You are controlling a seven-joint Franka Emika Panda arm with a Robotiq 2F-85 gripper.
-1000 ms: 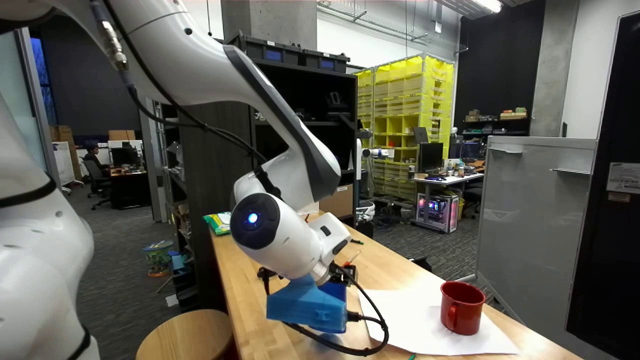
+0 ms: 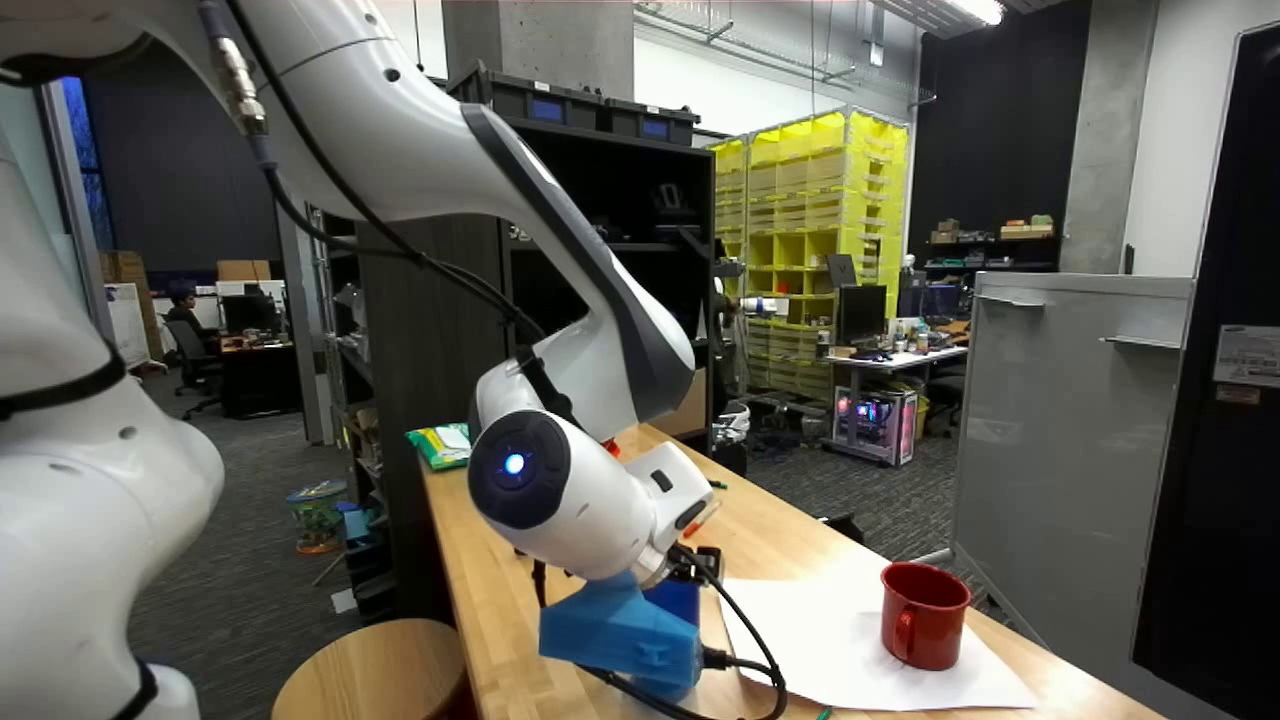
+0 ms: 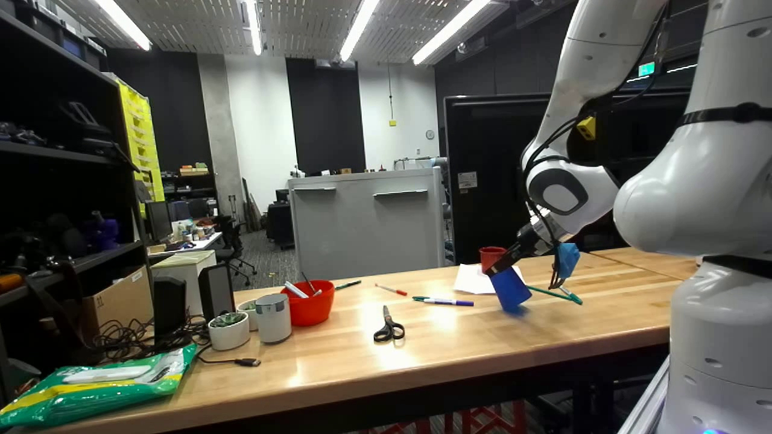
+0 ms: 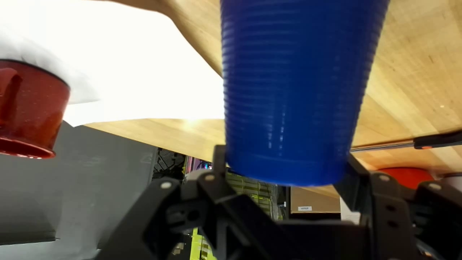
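Observation:
A ribbed blue cup (image 4: 299,91) fills the upper middle of the wrist view, with my gripper shut on it, one finger at each side of its end. In exterior view 2 the same cup (image 3: 511,289) is tilted in the gripper (image 3: 499,271), low over the table; whether it touches the wood I cannot tell. Exterior view 1 shows only a bit of the blue cup (image 2: 674,599) behind the light-blue wrist camera housing (image 2: 624,634). A red mug (image 2: 923,618) stands upright on a white paper sheet (image 2: 816,642), apart from the gripper.
Toward the other end of the table (image 3: 427,340) are scissors (image 3: 389,325), several pens, a red bowl (image 3: 311,304), a grey mug (image 3: 273,318), small potted plants and a green packet (image 3: 101,383). Bare wood lies around the scissors and along the front edge.
The arm and gripper have shifted slightly right and down in exterior view 1, the blue cup moving with them. The red mug and paper are where they were.

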